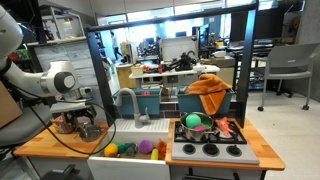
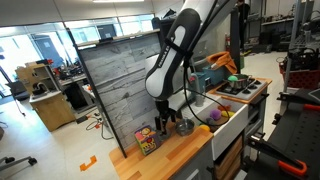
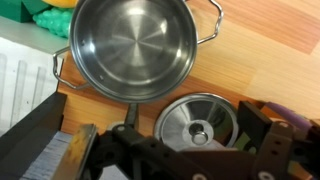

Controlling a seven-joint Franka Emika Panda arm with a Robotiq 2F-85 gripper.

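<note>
An empty steel pot (image 3: pixel 135 45) with two wire handles fills the upper left of the wrist view. Just below it on the wooden counter lies a round lid (image 3: pixel 180 122) with a central knob. My gripper hangs over the lid, its fingers spread to either side with nothing held between them. The gripper's own body hides the lid's lower part. In exterior view 1 the pot (image 1: pixel 88 132) stands on the left counter, beside the sink and partly behind the arm. Exterior view 2 shows the pot (image 2: pixel 184 127) close to the gripper.
A box (image 2: pixel 149 140) stands on the counter at the gripper's other side. The sink (image 1: pixel 130 150) beside the pot holds colorful toy food. Farther right, a pot with a green item (image 1: pixel 194 122) sits on the stove (image 1: pixel 215 150). The counter's front is clear.
</note>
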